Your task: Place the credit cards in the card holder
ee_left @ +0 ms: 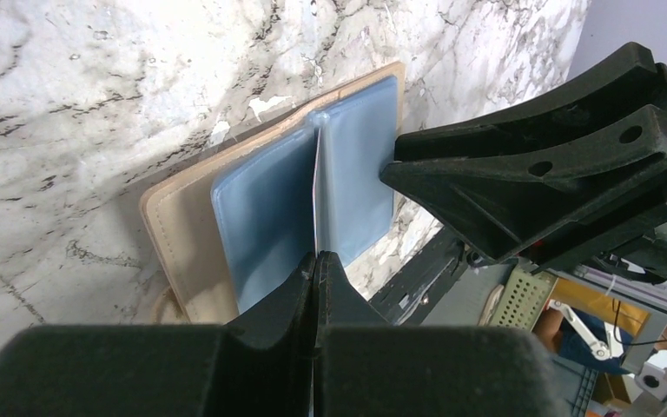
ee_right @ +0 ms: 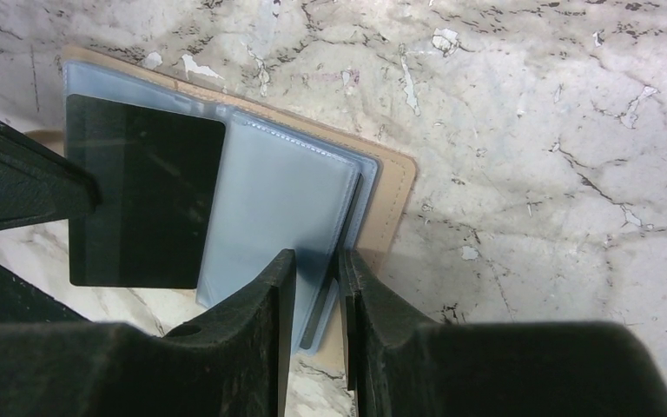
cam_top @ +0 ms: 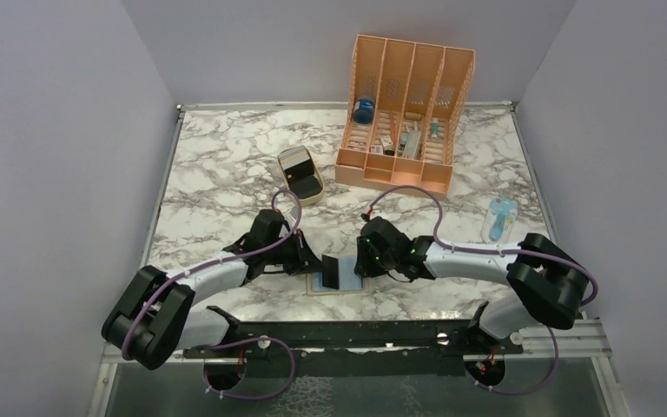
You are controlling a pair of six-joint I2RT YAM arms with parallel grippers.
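The open card holder, beige with blue sleeves, lies flat at the front middle. A black card stands out across its left half in the right wrist view. At the holder's left, my left gripper is shut, its tips at that card's thin edge. My right gripper is at the right-hand sleeve's edge, fingertips slightly apart, where a dark strip shows along the slit; whether it grips anything is unclear.
An open case lies behind the holder. A peach organiser stands at the back, a clear blue item at the right. The left rear of the table is free.
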